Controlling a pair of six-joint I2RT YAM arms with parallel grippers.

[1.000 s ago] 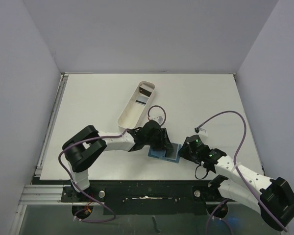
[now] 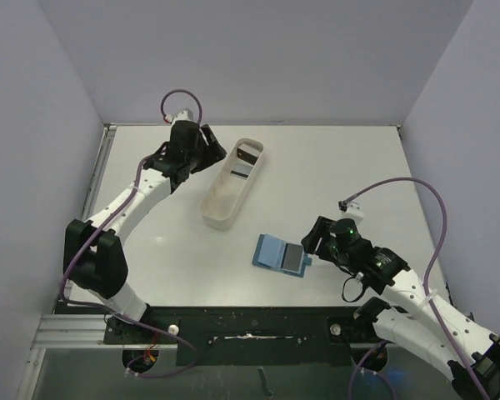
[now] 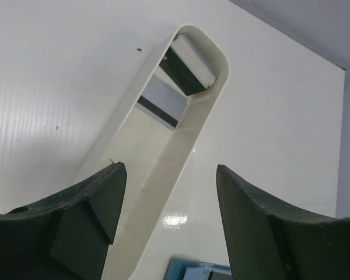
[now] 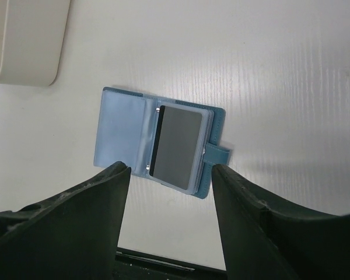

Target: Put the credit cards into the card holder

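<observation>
Open on the table lies the blue card holder [image 2: 282,255]; in the right wrist view a dark grey card [image 4: 177,146] shows in its right-hand sleeve, while the left-hand sleeve [image 4: 119,129] is pale blue. At the far end of a long white tray [image 3: 184,140] rest a grey card [image 3: 163,100] with a black stripe and a dark and white card stack [image 3: 189,65]. My left gripper hovers by the tray's left side, fingers apart, nothing between them. Just right of the holder my right gripper is open and empty.
The tray's near half is bare, its raised walls all round. Free white table [image 2: 342,158] stretches to the back right. A dark strip [image 2: 250,333] runs along the table's front edge.
From over the holder, my left arm has swung back and left to beside the tray, uncovering the holder. The right arm has shifted only slightly. Holder and tray lie where they were.
</observation>
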